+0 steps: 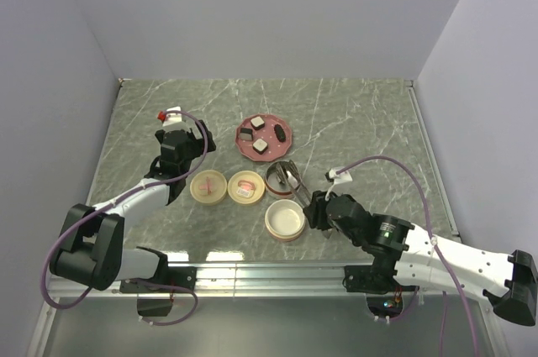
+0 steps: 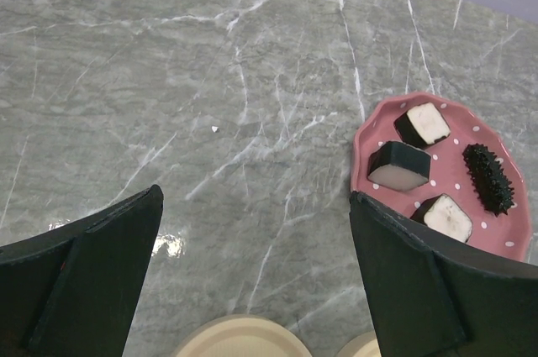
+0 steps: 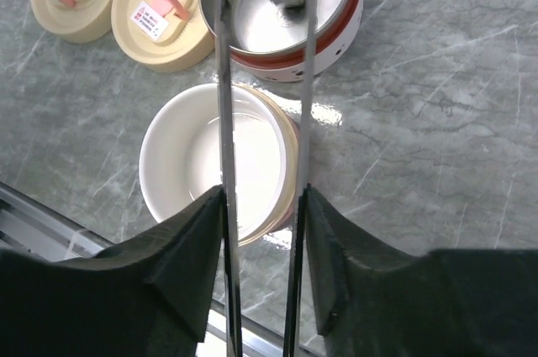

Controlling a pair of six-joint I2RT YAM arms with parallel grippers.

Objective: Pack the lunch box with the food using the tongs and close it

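Observation:
A pink plate (image 2: pixel 378 126) with several food pieces, dark-and-white blocks and a dark spiky one, sits at the back. My left gripper is open and empty left of it. My right gripper (image 1: pixel 287 174) has long metal tongs reaching down into the steel-lined bowl (image 3: pixel 353 21); their tips are blurred, with a dark shape between them that I cannot identify. A white bowl (image 3: pixel 172 147) lies in front of the steel bowl. Two cream lids (image 1: pixel 207 196) (image 1: pixel 252 197) with pink handles lie to its left.
The grey marble table (image 1: pixel 361 122) is clear at the back right and back left. A metal rail runs along the front edge, and walls stand around the table.

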